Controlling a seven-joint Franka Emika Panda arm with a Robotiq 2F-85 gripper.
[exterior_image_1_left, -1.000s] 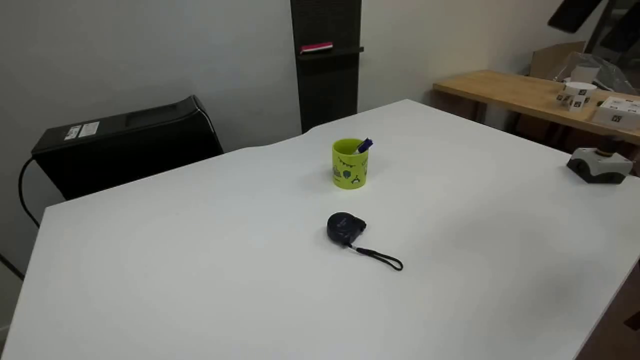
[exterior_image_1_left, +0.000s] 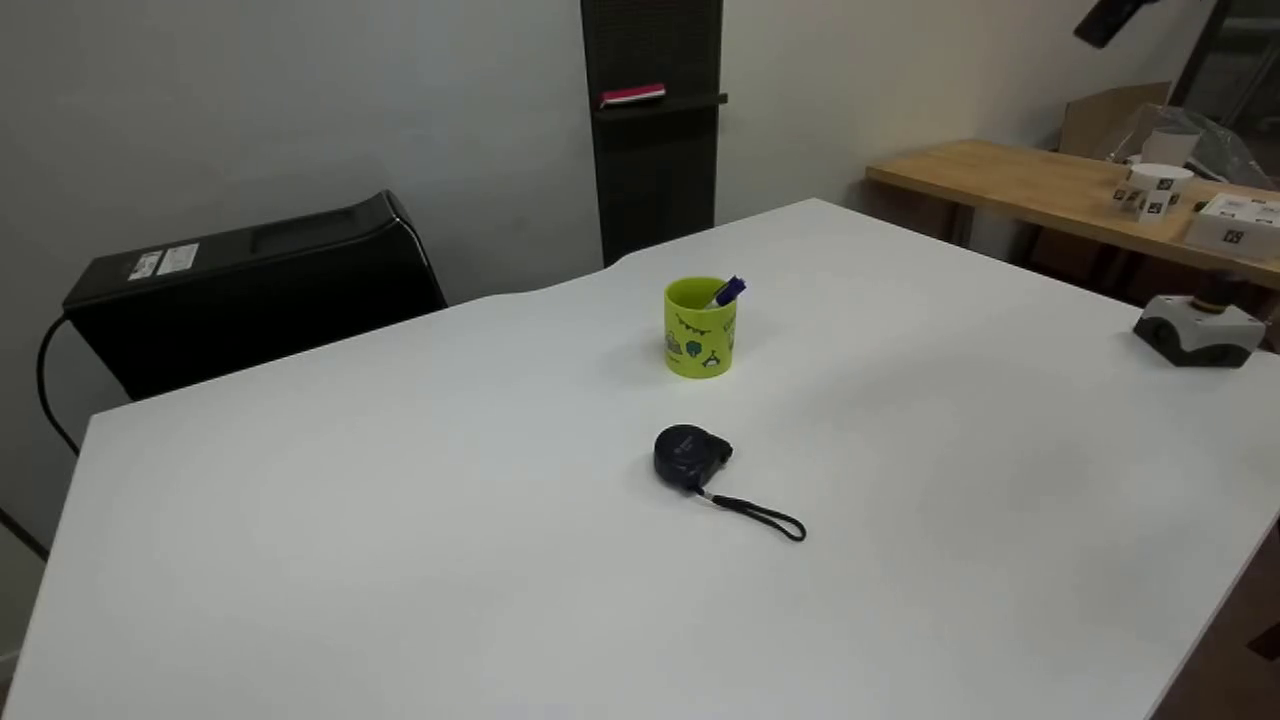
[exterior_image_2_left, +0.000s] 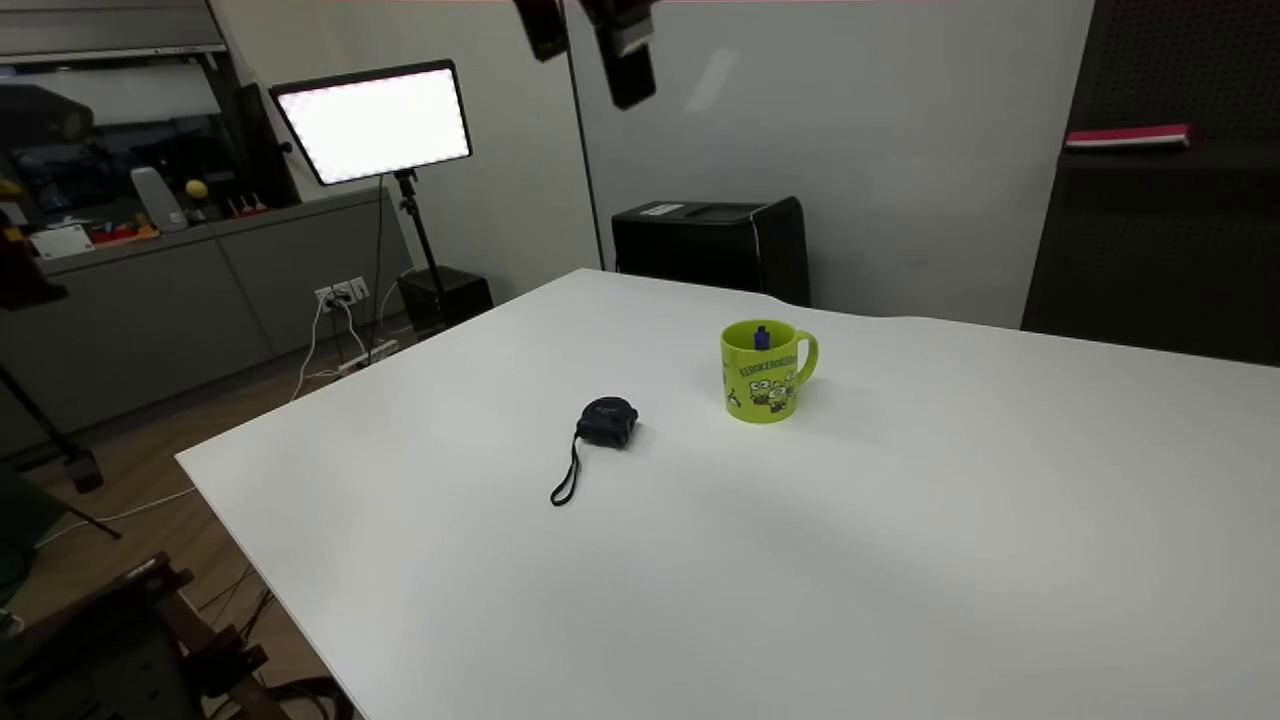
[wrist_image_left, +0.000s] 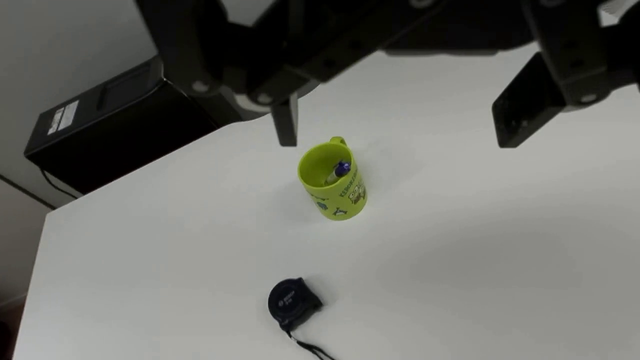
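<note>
A lime-green mug (exterior_image_1_left: 696, 348) stands upright on the white table, its handle (exterior_image_2_left: 810, 356) visible in exterior view 2. Inside it leans a marker with a purple-blue cap (wrist_image_left: 342, 168). Closer to the front lies a black tape measure (wrist_image_left: 291, 303) with a looped wrist strap (exterior_image_1_left: 758, 516). High above the table, my gripper is open; its fingers (wrist_image_left: 531, 102) are spread wide with nothing held between them. Exterior view 2 catches the fingertips (exterior_image_2_left: 629, 74) at its top edge, well clear of mug and tape measure.
Behind the white table (exterior_image_1_left: 360, 528) sits a black box-shaped case (exterior_image_1_left: 258, 288). A grey and black switch box (exterior_image_1_left: 1200, 329) rests at the right edge, near a wooden side table (exterior_image_1_left: 996, 180). Most of the tabletop is bare.
In exterior view 1 the dark gripper parts at the top right have moved up and mostly out of frame. Mug, marker and tape measure have stayed in place.
</note>
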